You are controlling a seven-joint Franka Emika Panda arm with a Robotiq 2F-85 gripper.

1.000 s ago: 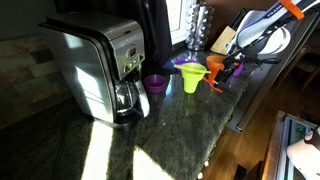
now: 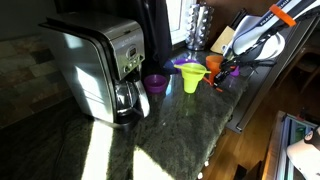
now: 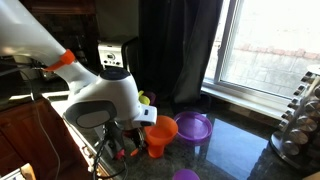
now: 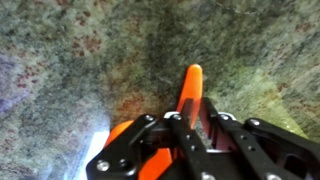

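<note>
A slim orange utensil point(image 4: 190, 90) lies on the dark speckled counter, and in the wrist view it runs up between the fingers of my gripper. The fingertips stand a little apart on either side of it; whether they touch it is unclear. An orange cup point(image 3: 160, 132) stands close beside the gripper in exterior view 2. The same cup point(image 2: 214, 63) shows left of the gripper in exterior view 1, with the utensil point(image 2: 216, 87) in front of it. The gripper's body hides part of the utensil.
Yellow-green cup point(image 2: 191, 79), purple bowl point(image 2: 155, 83) and coffee maker point(image 2: 110, 65) stand to the left. A purple plate point(image 3: 193, 127) lies behind the orange cup; a purple cup point(image 3: 186, 175) is nearer. A spice rack point(image 3: 298, 125) stands by the window. The front counter is clear.
The arm and gripper have shifted slightly near the orange cup. The cups, bowl and plate stay where they were.
</note>
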